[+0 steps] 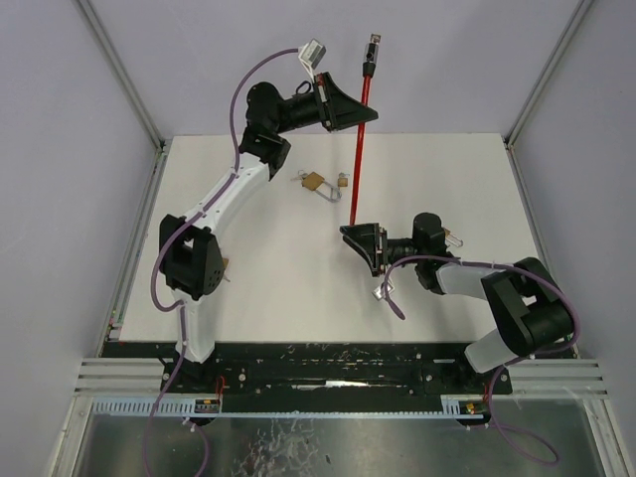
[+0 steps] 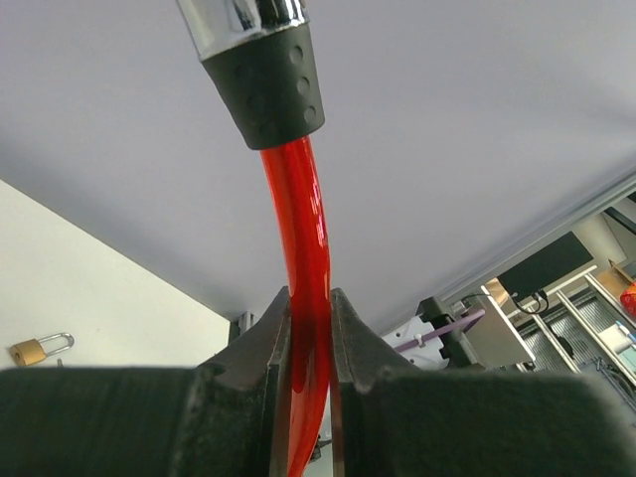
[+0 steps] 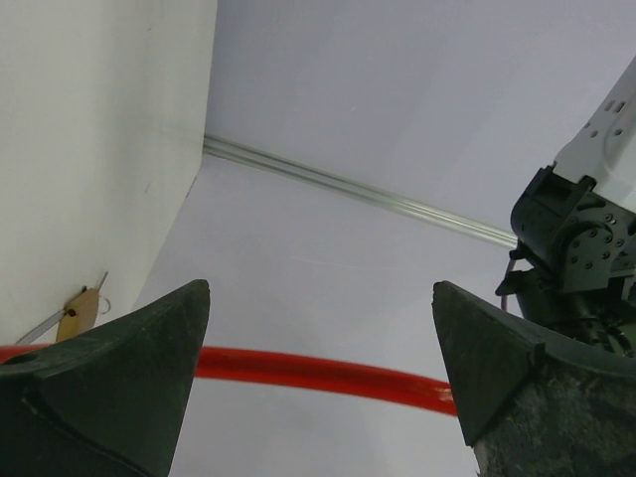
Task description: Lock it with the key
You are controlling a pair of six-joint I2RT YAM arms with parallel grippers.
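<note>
A long red cable lock (image 1: 359, 164) with a dark-and-chrome end (image 1: 371, 58) hangs across the top view. My left gripper (image 1: 360, 114) is shut on it near that end, the red tube (image 2: 298, 214) running between its fingers. My right gripper (image 1: 354, 235) stands open at the tube's lower part; in the right wrist view the tube (image 3: 308, 373) crosses between its fingers. A brass padlock (image 1: 314, 182) with a key beside it lies on the white board.
A small brass lock (image 1: 343, 181) sits right of the padlock. Other items at the board's left and right are partly hidden by the arms. The board's (image 1: 229, 308) lower middle is clear.
</note>
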